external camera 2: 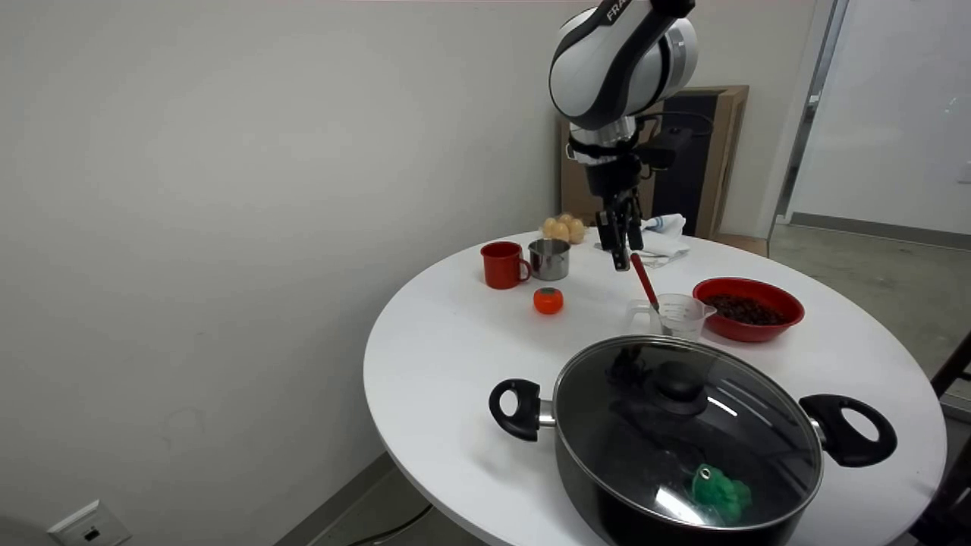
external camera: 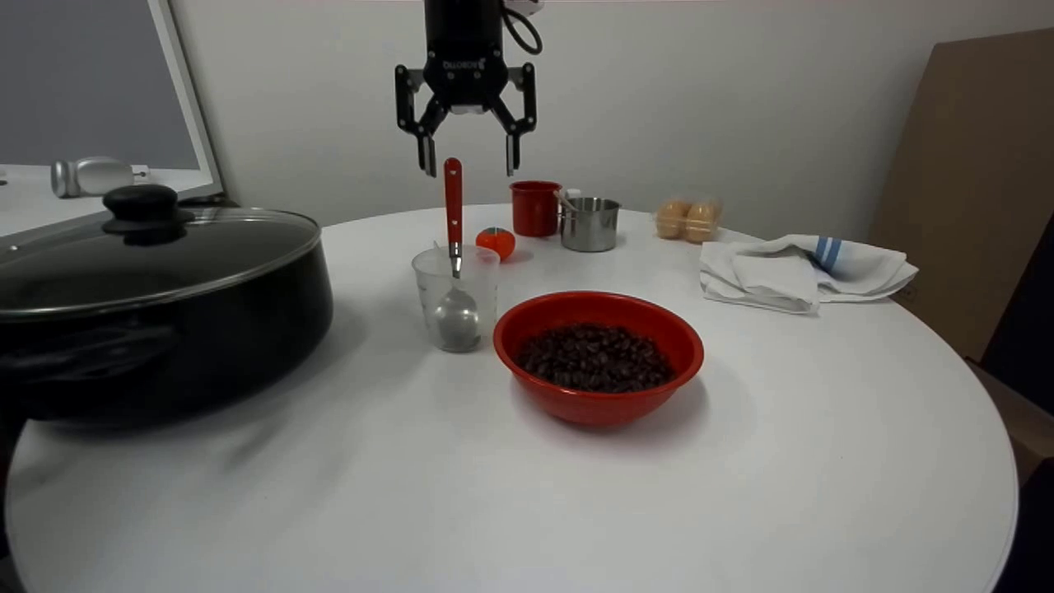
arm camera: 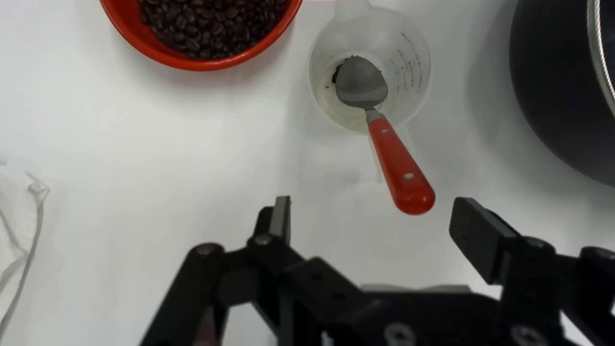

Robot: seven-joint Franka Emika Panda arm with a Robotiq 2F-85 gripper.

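A spoon with a red handle (external camera: 454,203) leans upright in a clear measuring cup (external camera: 426,287), its metal bowl down inside. From above, in the wrist view, the red handle (arm camera: 398,164) slants up toward my gripper, and its end lies nearer the right finger (arm camera: 481,236). My gripper (external camera: 468,158) hangs behind the spoon, fingers apart with nothing between them. Dark beans fill part of a red bowl (external camera: 598,405) beside the cup; a few dark bits show in the cup (arm camera: 412,69).
A large black pot (external camera 2: 582,464) with a glass lid stands close to the cup. Farther back are a tomato-like red item (external camera 2: 548,300), a red mug (external camera 2: 502,265), a steel cup (external camera 2: 550,261), eggs (external camera: 688,219) and a white towel (external camera: 771,272). The front of the table is clear.
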